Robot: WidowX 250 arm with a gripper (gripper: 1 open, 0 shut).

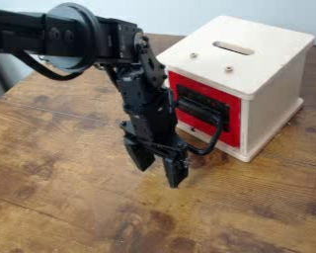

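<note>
My black gripper (155,164) points down over the wooden table, just in front and left of a white wooden box (260,94). Its two fingers stand apart with no object visible between them. The box has a slot and two small round knobs on top, and a red front panel (224,96) with a dark centre and a black handle, partly hidden by my arm.
Bare wooden tabletop (68,198) fills the left and front of the view. A pale wall and the table's back edge show at the upper left. The box takes up the right rear.
</note>
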